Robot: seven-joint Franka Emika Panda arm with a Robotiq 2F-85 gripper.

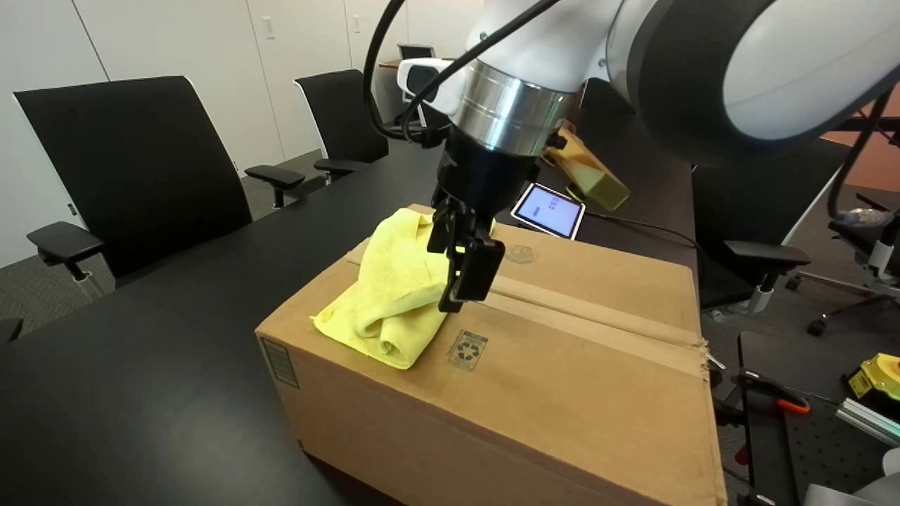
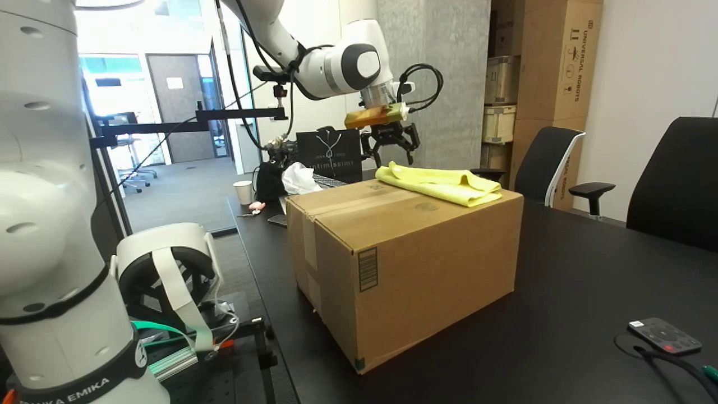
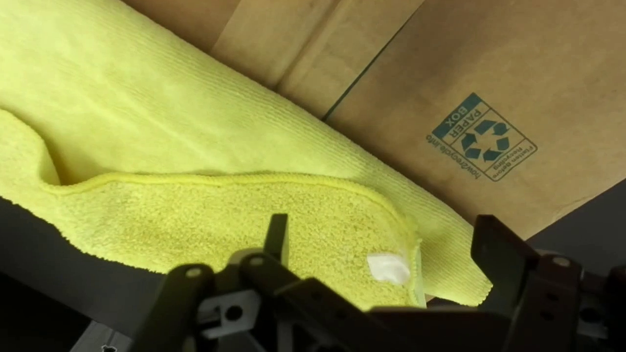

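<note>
A folded yellow cloth (image 1: 405,287) lies on top of a cardboard box (image 1: 574,371), towards the box's end at the left in exterior view 1. My gripper (image 2: 397,149) hangs above the box top; in exterior view 2 it shows behind the cloth (image 2: 441,183), clear of it. In the wrist view the gripper stands open, its fingers wide apart with the yellow cloth (image 3: 193,129) below. A white tag (image 3: 388,268) on the cloth shows between the fingers. Nothing is held.
The box stands on a black table (image 1: 152,396). A tablet (image 1: 550,210) lies behind the box. In exterior view 2, a black bag (image 2: 330,154) and a white cup (image 2: 243,192) stand beyond it, and a remote (image 2: 664,335) lies at the right. Chairs line the table.
</note>
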